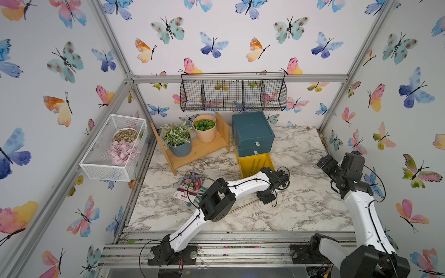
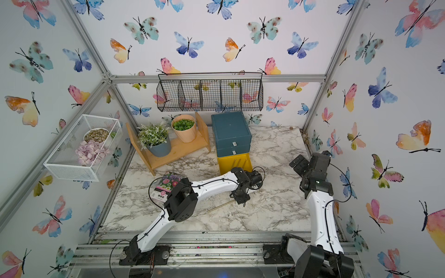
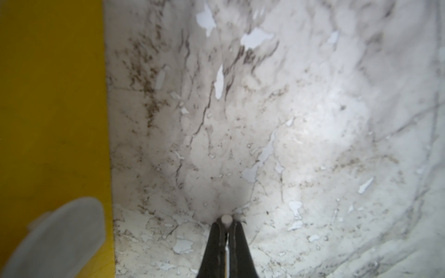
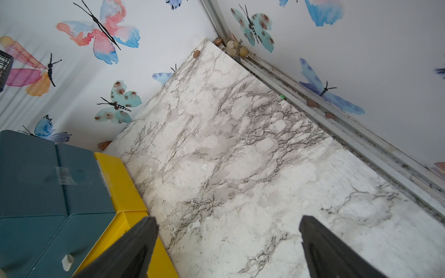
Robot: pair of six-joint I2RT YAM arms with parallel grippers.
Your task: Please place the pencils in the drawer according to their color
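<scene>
The yellow drawer (image 1: pixel 248 162) of the blue cabinet (image 1: pixel 250 129) is pulled out, with several pencils inside. A pale pencil (image 1: pixel 243 206) lies on the table in front of it. My left gripper (image 1: pixel 265 200) is low at that pencil's right end, beside the drawer. In the left wrist view its fingertips (image 3: pixel 238 238) are shut, with the pale pencil's end at them; whether it is gripped is unclear. My right gripper stands open and empty above the table's right side.
A wooden shelf (image 1: pixel 190 157) with potted plants stands left of the cabinet, with a seed packet (image 1: pixel 187 192) in front. The table right of the drawer is clear. A wire basket (image 1: pixel 233 95) hangs at the back.
</scene>
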